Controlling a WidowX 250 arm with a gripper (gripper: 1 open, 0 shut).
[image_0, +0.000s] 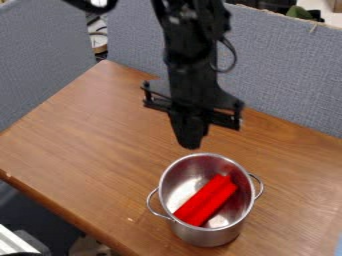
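My black gripper (190, 125) hangs above the wooden table (80, 130), up and behind a steel pot (187, 228) with two wire handles. Its fingers point down and are apart from the pot; I see nothing held, though how far they are open is unclear. Inside the pot lies a red object (203, 204), long and slanting, resting on the pot's bottom.
Grey padded walls (274, 75) stand behind and to the left of the table. The table is clear left of the pot and behind it. Some white and dark items lie off the table at the bottom left.
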